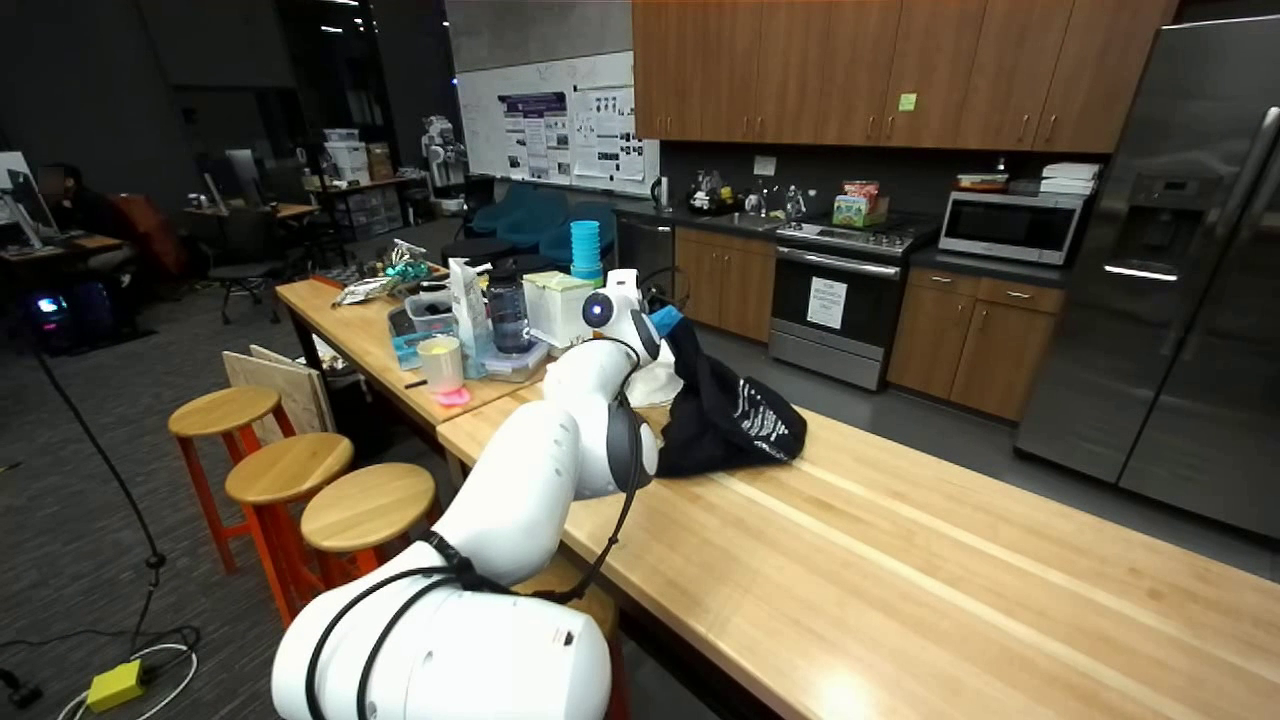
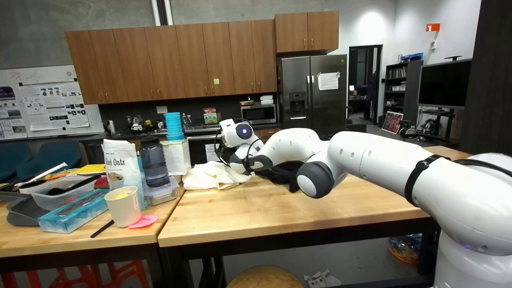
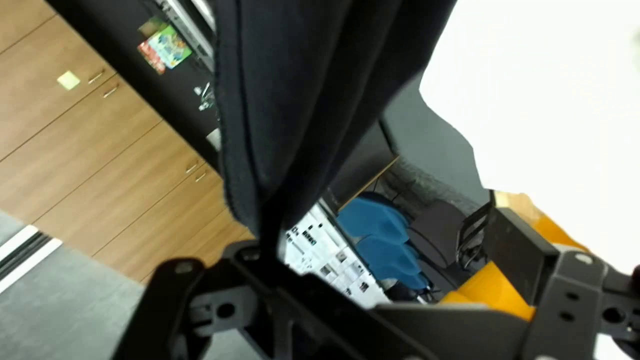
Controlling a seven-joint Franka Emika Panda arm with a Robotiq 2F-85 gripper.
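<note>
A black cloth with white printing [image 1: 756,414] lies bunched on the wooden table, beside and behind the end of my arm. In the wrist view the black cloth [image 3: 288,90] hangs down from the top to the left finger, hiding that fingertip. My gripper is open, with a wide gap between that finger and the right finger. A crumpled white cloth [image 2: 213,175] lies by the table's left end. The bright white area [image 3: 552,90] in the wrist view is overexposed. Both exterior views leave the fingers mostly hidden.
Left of the cloths, a second table carries an oats bag [image 2: 122,165], a dark bottle [image 2: 153,163], a cream cup [image 2: 124,206] and stacked blue cups [image 2: 173,125]. The right part of the wooden table [image 1: 996,552] is clear.
</note>
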